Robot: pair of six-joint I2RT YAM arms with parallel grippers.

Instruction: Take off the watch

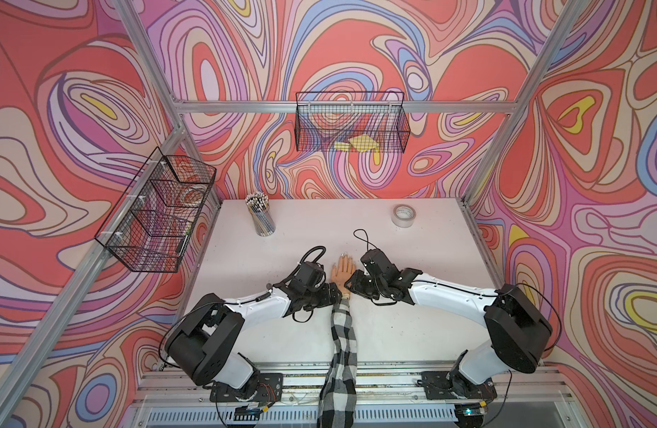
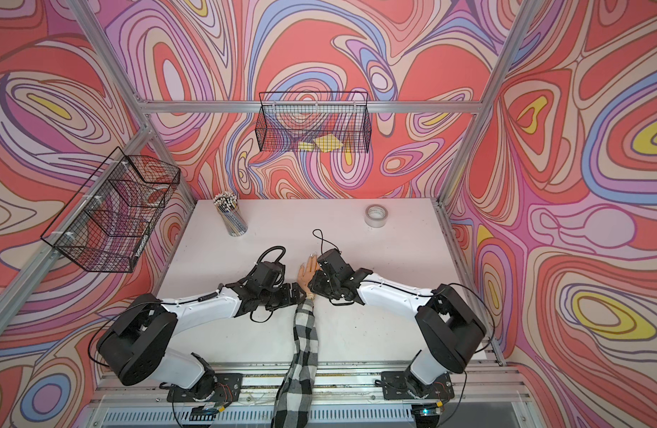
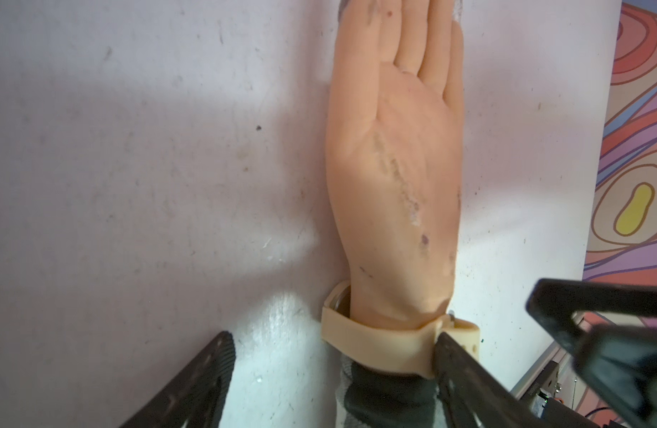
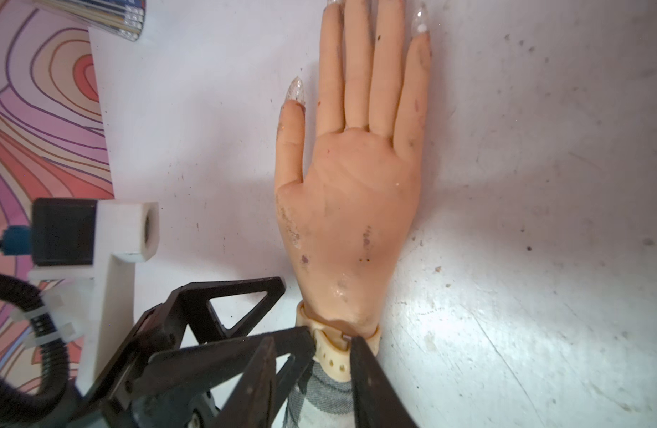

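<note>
A mannequin hand [image 4: 349, 199] lies palm up on the table [image 1: 264, 335], its arm in a checked sleeve [image 1: 342, 342]. A beige watch strap [image 3: 378, 346] circles the wrist; its holed end [image 4: 332, 356] sticks out. My left gripper is at the wrist from the left, its fingers apart, one touching or very near the strap where it overlaps; whether it grips cannot be seen. My right gripper [image 1: 353, 281] hovers at the hand's right side, just above the wrist; in the left wrist view its dark fingers stand apart beside the strap.
A cup of thin sticks [image 1: 260, 217] stands at the back left and a tape roll [image 1: 404, 215] at the back right. Wire baskets [image 1: 352, 128] hang on the frame. The table around the hand is otherwise clear.
</note>
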